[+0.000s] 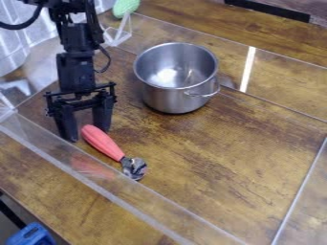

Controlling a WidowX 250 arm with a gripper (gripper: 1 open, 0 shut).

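My black gripper (82, 122) hangs low at the left, its fingertips down by the tabletop; whether they are open or shut is hard to see. Just beside it, to the right, a red-handled tool (105, 144) with a metal head lies on the wooden table (230, 163), pointing toward the lower right. A steel pot (175, 91) with side handles stands to the upper right of the gripper.
Clear panels edge the table at the front left, back and right. A green object (124, 7) is at the top left and a blue object (29, 235) at the bottom left corner. The middle right of the table is clear.
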